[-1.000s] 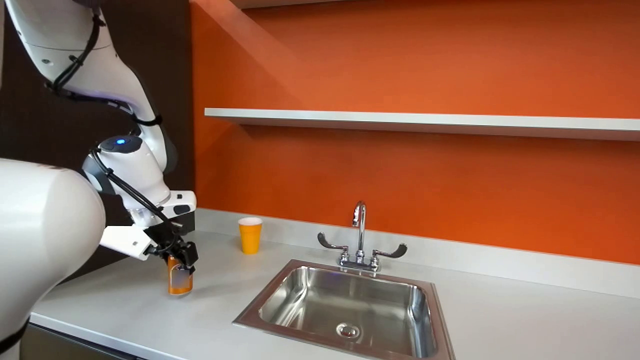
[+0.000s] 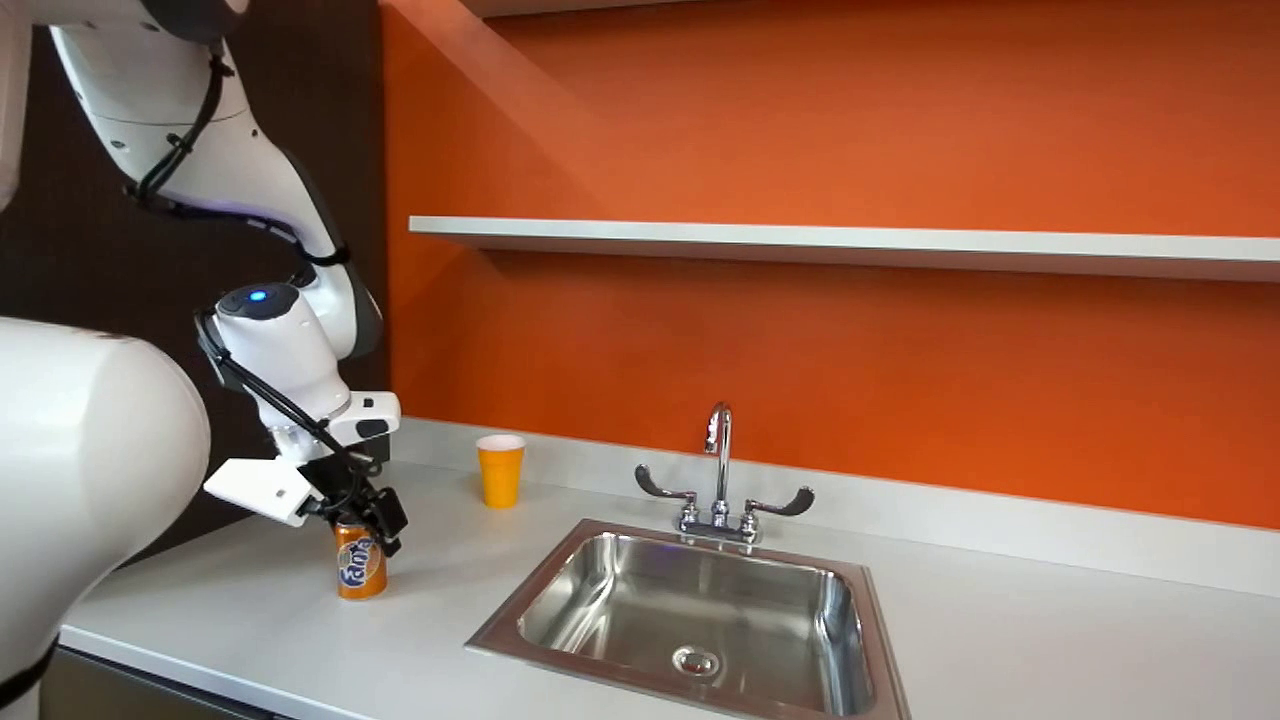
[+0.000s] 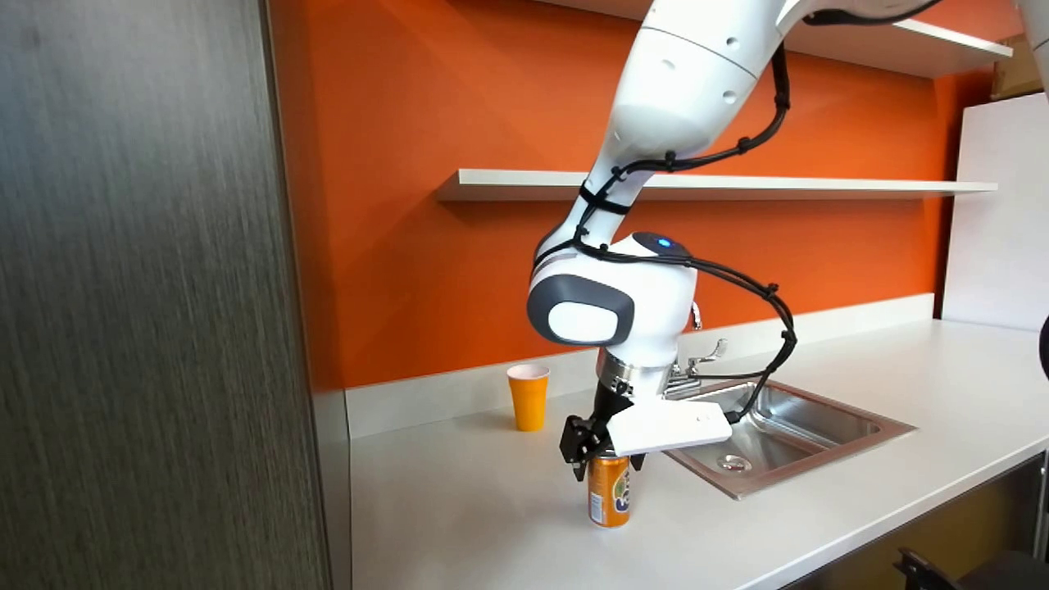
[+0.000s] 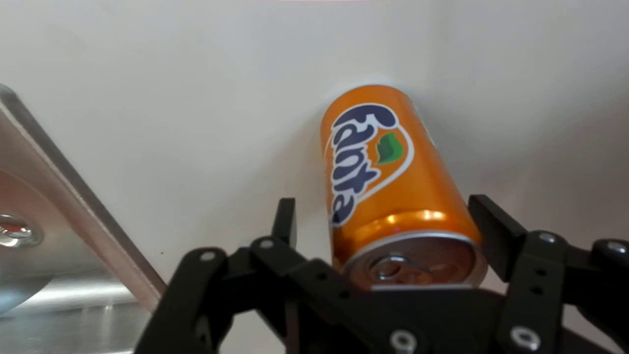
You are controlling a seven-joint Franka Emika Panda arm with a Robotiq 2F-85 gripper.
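Note:
An orange Fanta can (image 2: 360, 566) stands upright on the counter, left of the sink. My gripper (image 3: 607, 464) is over the can's top with its fingers on either side. In the wrist view the fingers are part open: a gap shows between the left finger and the can (image 4: 377, 159), while the right finger (image 4: 495, 233) is close against or touching the can's side. The can's lid faces the gripper's base, and its lower edge is partly covered by the black linkage.
A yellow cup (image 2: 500, 472) stands near the backsplash behind the can. To the right is the steel sink (image 2: 882, 648) with its faucet (image 2: 720, 468). A shelf (image 2: 840, 240) runs along the orange wall. Bare counter lies in front of and around the can.
The arm has shifted slightly right and down in exterior view 1. The can sits a little lower there, and its blurred label is now sharp, with Fanta readable.

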